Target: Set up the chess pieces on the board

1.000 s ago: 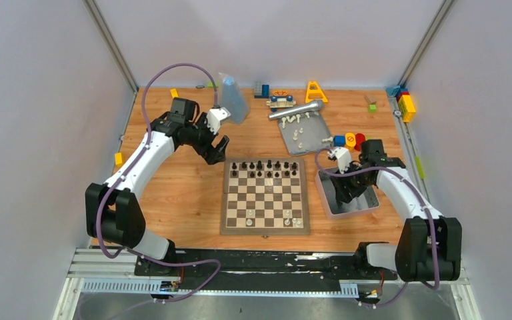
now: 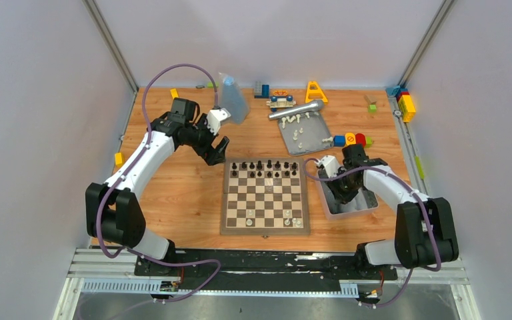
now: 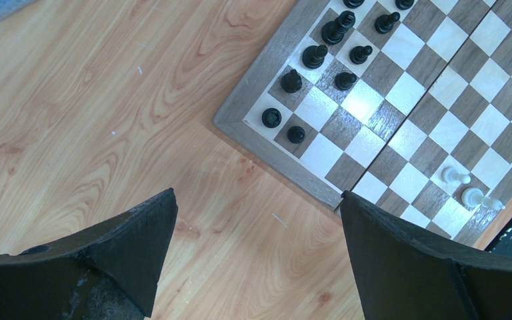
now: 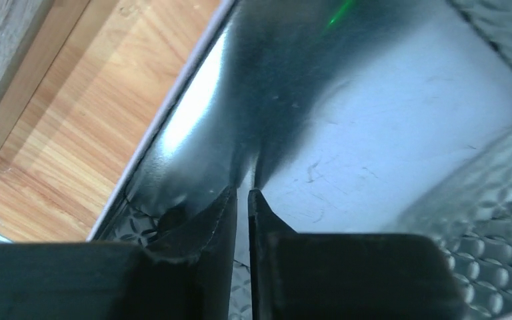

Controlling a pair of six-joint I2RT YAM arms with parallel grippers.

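Observation:
Black chess pieces point(image 2: 269, 165) stand in two rows along the far side of the chessboard point(image 2: 224, 213); the left wrist view shows one bare square among the black pawns point(image 3: 345, 81). A few white pieces point(image 2: 249, 222) are near the front edge. Several more white pieces point(image 2: 295, 133) lie on a grey tray point(image 2: 313, 143) behind the board. Left of the board, my left gripper is open and empty. Inside the bin point(image 2: 333, 215), my right gripper is shut but for a narrow gap; nothing can be made out between its tips. A dark rounded object point(image 4: 172, 219) shows beside one finger.
A silver tube point(image 2: 296, 110) lies across the tray's back edge. Coloured blocks point(image 2: 351, 139) sit behind the bin, and a blue-tinted bag point(image 2: 233, 100) lies at the back. Bare table is left of the board. The bin's walls surround my right gripper.
My right arm has shifted left and forward within the bin. There, my right gripper has just closed its fingers next to the dark rounded object without catching it. The left arm and the pieces on the board look unmoved.

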